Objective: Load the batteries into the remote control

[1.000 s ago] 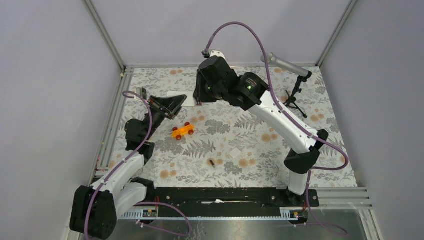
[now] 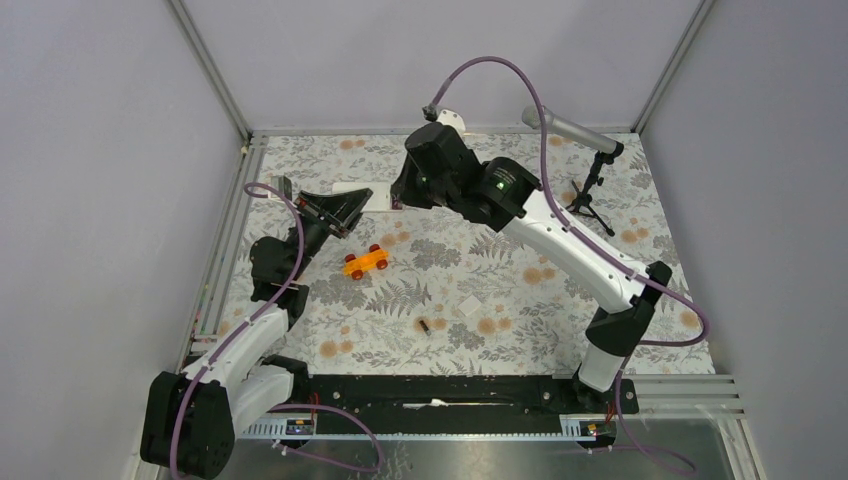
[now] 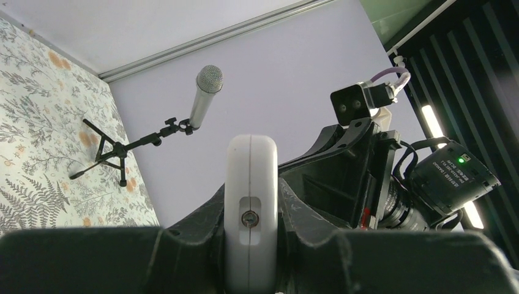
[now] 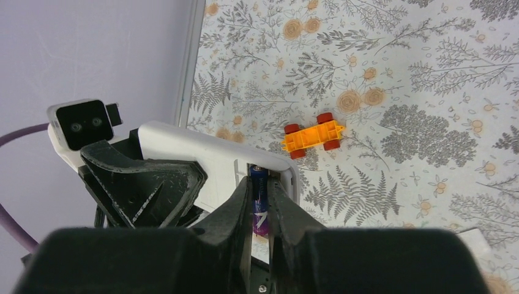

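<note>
My left gripper point(image 2: 338, 208) is shut on the white remote control point(image 2: 362, 191), held raised at the table's centre-back; in the left wrist view the remote's end point(image 3: 250, 177) stands upright between the fingers. In the right wrist view the remote point(image 4: 208, 147) shows its open battery compartment, with a purple battery point(image 4: 259, 196) at it. My right gripper is shut on that battery, right at the compartment; whether it is fully seated is hidden by the fingers. A dark battery point(image 2: 424, 327) lies on the table at the front centre.
An orange toy car point(image 2: 364, 262) sits below the left gripper. A small pale square point(image 2: 469, 306) lies near the loose battery. A microphone on a black tripod point(image 2: 590, 205) stands at the back right. The front right of the table is clear.
My right arm and gripper have shifted slightly rightward and toward the front in the top view. The left arm and remote have not visibly moved.
</note>
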